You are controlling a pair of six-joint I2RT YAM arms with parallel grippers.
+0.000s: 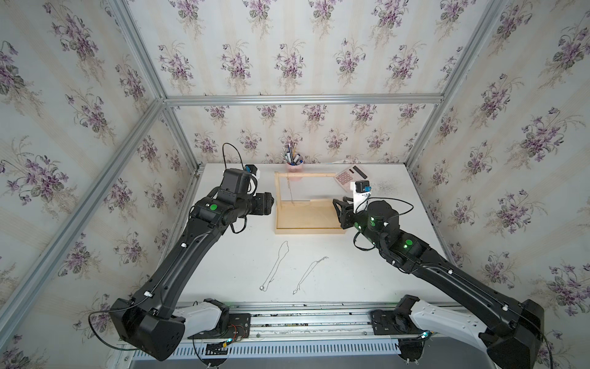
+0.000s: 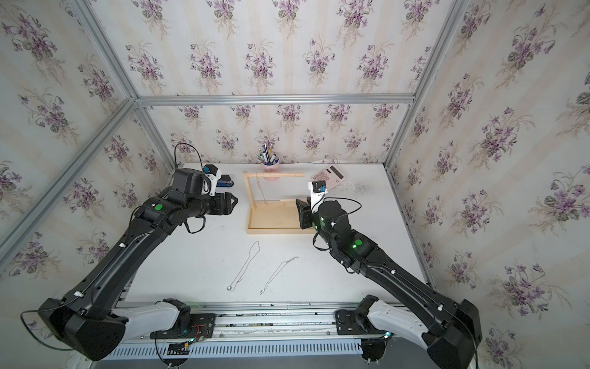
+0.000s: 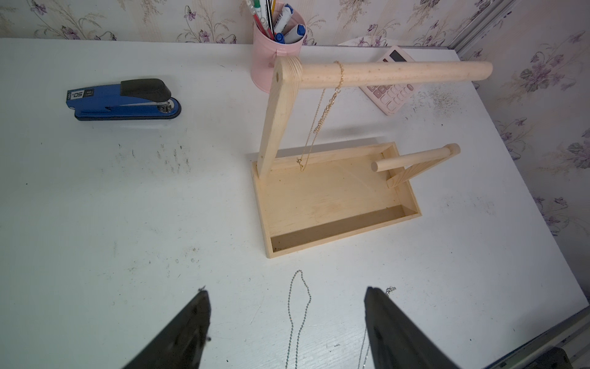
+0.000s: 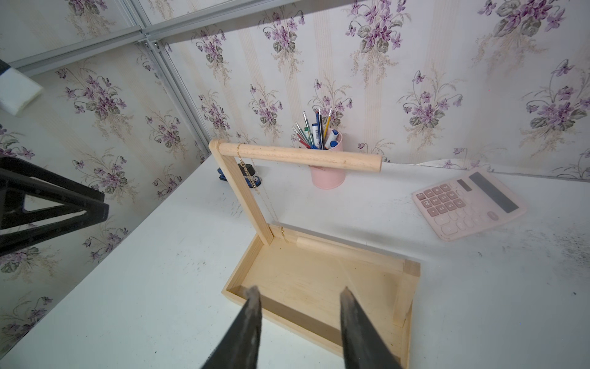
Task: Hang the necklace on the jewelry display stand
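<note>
A wooden display stand [image 3: 264, 215] has a tall arm with a horizontal bar [image 3: 399, 73], where a gold chain [image 3: 316, 129] hangs, and a shorter peg [image 3: 411, 158]. Two silver necklaces lie on the table in front of it, one on the left [image 1: 274, 267] and one on the right [image 1: 310, 273]. My left gripper is raised left of the stand, above the table, fingers apart and empty. My right gripper is raised at the stand's front right, its fingers also apart with nothing between them.
A pink pen cup [image 3: 267, 61] and a pink calculator [image 4: 467, 203] stand or lie behind the stand. A blue stapler [image 3: 123, 100] lies at the back left. The table is clear to both sides.
</note>
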